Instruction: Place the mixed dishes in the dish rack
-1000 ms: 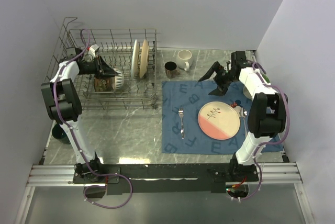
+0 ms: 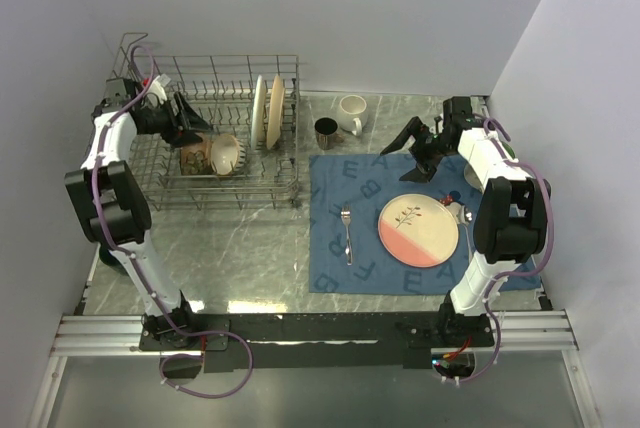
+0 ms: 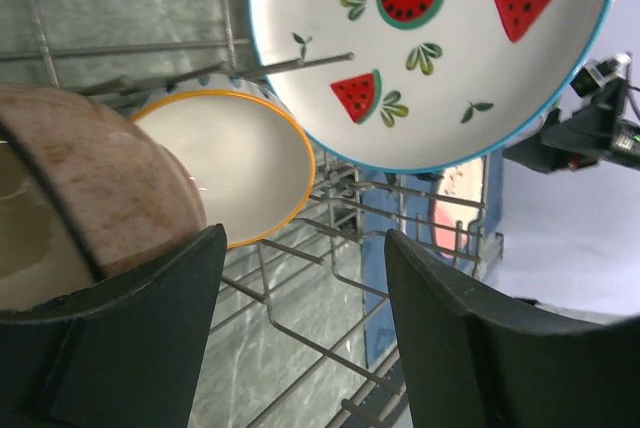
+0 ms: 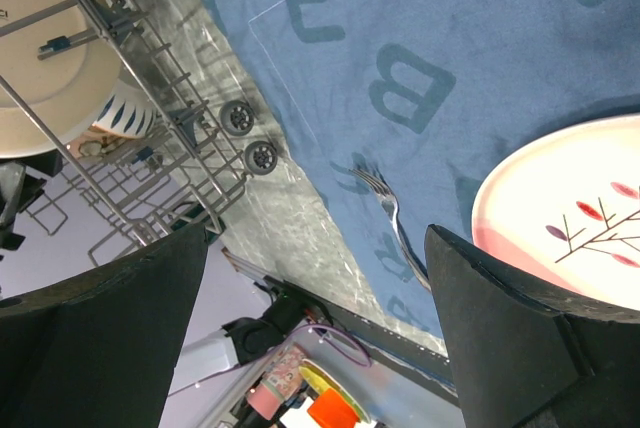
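Note:
The wire dish rack (image 2: pixel 215 195) holds a white bowl (image 2: pixel 226 154) with an orange rim; its hollow inside (image 3: pixel 240 163) shows in the left wrist view. Beside it is a brown piece (image 3: pixel 110 173), close to my left gripper's finger. Two plates stand on edge, the nearer one with watermelon prints (image 3: pixel 420 58). My left gripper (image 2: pixel 187 124) is open, just left of the bowl and apart from it. Over the blue mat, my right gripper (image 2: pixel 403 159) is open and empty. On the mat lie a cream and pink plate (image 2: pixel 418 230), a fork (image 2: pixel 347 233) and a spoon (image 2: pixel 466 228).
A dark metal cup (image 2: pixel 326 132) and a white mug (image 2: pixel 352 113) stand to the right of the rack, behind the mat. Bare counter (image 2: pixel 215 258) lies in front of the rack. A light dish (image 2: pixel 474 176) is partly hidden under the right arm.
My left gripper has moved left, away from the bowl, and its fingers have spread. The bowl has tipped, so its inside now shows instead of its striped outside. The right arm is still.

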